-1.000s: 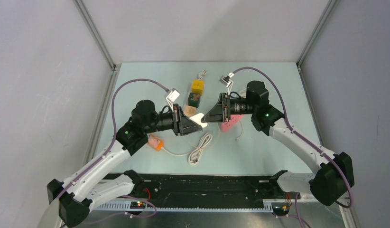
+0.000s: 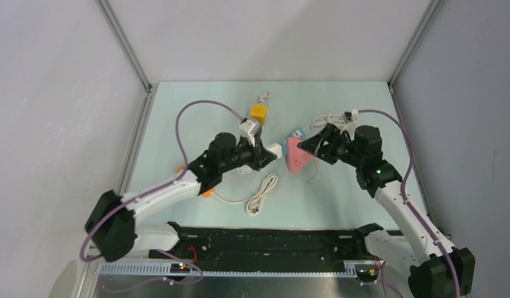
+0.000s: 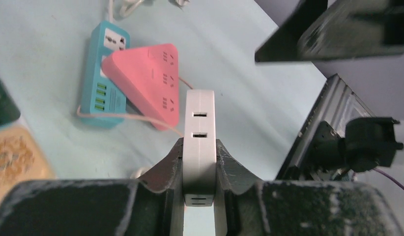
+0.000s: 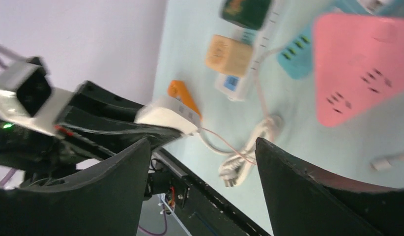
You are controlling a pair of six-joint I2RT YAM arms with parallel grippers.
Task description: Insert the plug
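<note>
A white slotted plug block (image 3: 200, 130) is gripped between the fingers of my left gripper; in the top view the block (image 2: 275, 151) juts from its tips, over the table's middle. In the right wrist view a thin pale cable runs from near the block (image 4: 169, 115). My right gripper stands open and empty, its fingers wide apart, right of the block and above the pink triangular power strip (image 2: 298, 156). Beside that strip lies a teal power strip (image 3: 102, 73) with outlets and green USB ports. Whether the block has prongs cannot be seen.
A yellow cube (image 2: 259, 113) sits at the back. The right wrist view shows a dark green cube (image 4: 246, 11) and a tan cube (image 4: 228, 54) along a white strip (image 4: 251, 73). A coiled white cable (image 2: 262, 194) lies in front; the front right is mostly clear.
The right gripper has come away from the white block, moving right, and its fingers have parted. The left gripper has swung right and slightly back with the block.
</note>
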